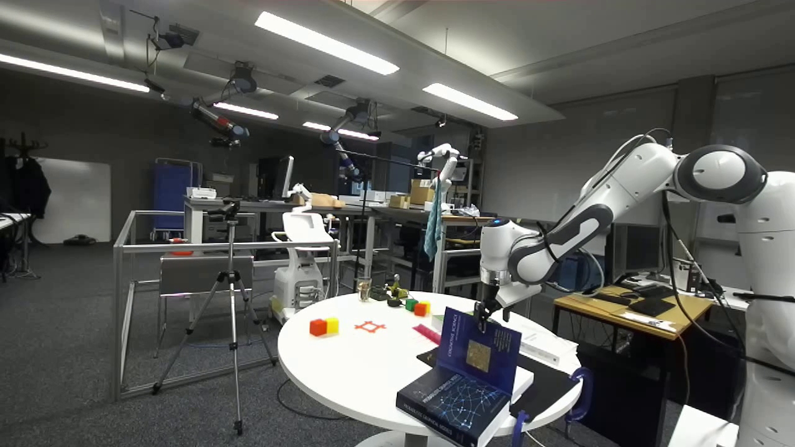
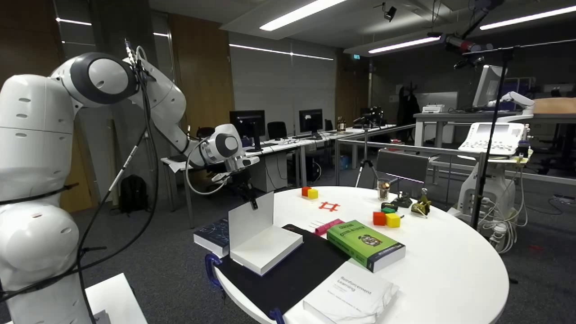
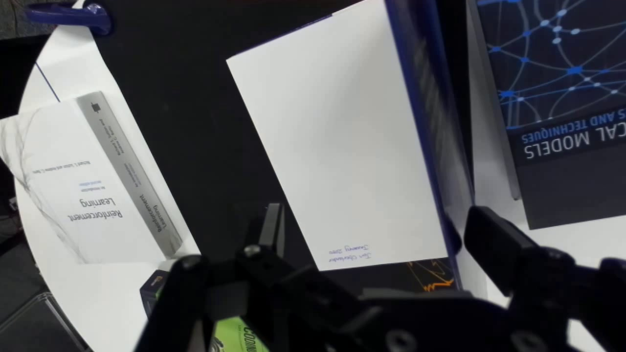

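Observation:
A book with a dark blue cover (image 1: pixel 477 350) lies on the black mat (image 2: pixel 294 281), its front cover standing nearly upright. The white inner side of that cover (image 2: pixel 251 224) faces exterior view 2, and the white first page (image 3: pixel 346 135) lies exposed in the wrist view. My gripper is open, its fingers wide apart over the page. One finger (image 3: pixel 490 237) is close by the raised cover's top corner; whether it touches is unclear. From outside, the gripper (image 1: pixel 486 316) appears at the cover's upper edge.
A dark book with a network pattern (image 1: pixel 454 402) lies beside the open one. A green book (image 2: pixel 364 243) and a white book (image 2: pixel 351 294) flank the mat. Blue clamps (image 2: pixel 212 270) grip the table edge. Coloured cubes (image 2: pixel 386 218) stand farther across the table.

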